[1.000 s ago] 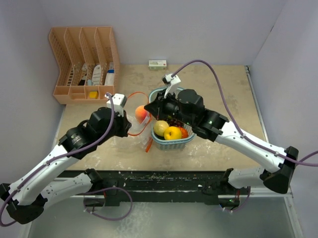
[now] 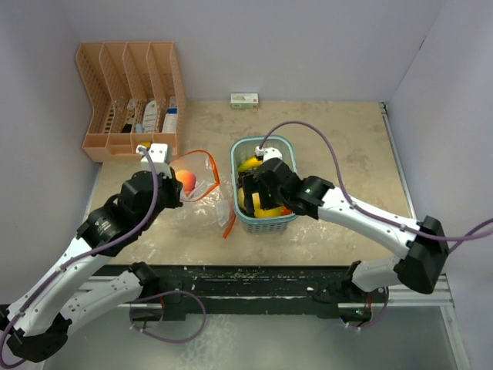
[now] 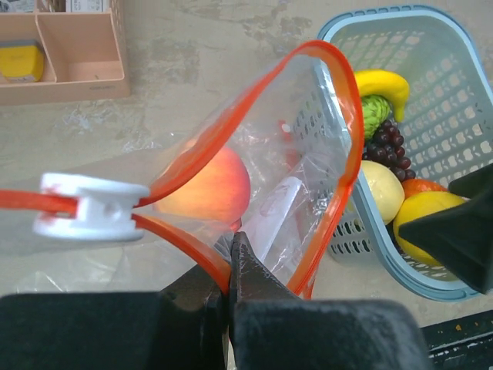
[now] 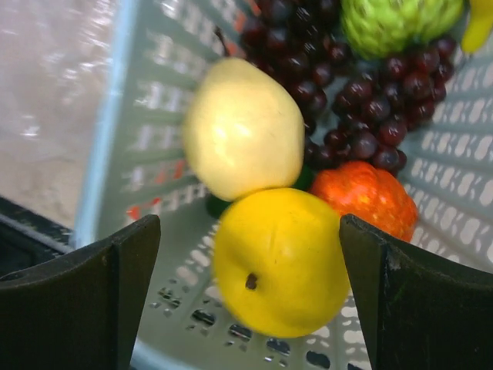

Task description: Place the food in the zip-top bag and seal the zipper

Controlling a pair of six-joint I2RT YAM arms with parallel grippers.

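Note:
A clear zip top bag with an orange zipper [image 3: 345,131] and white slider [image 3: 91,206] has a peach [image 3: 208,181] inside. My left gripper is shut on the bag's edge, holding the mouth open. My right gripper is open inside the blue basket [image 3: 397,274], around a yellow apple [image 4: 281,262]. Beside it lie a pale yellow fruit [image 4: 243,127], an orange fruit [image 4: 370,193], dark grapes [image 4: 377,108], green produce [image 4: 393,19] and a banana [image 3: 385,81].
A pink organizer [image 2: 114,150] stands at the back left, and a small box [image 2: 243,101] at the back. The table [image 2: 347,131] is clear to the right of the basket.
My left gripper has moved left with the bag's edge. My right gripper has moved from beside the bag down into the basket over the apple, and its fingers have opened.

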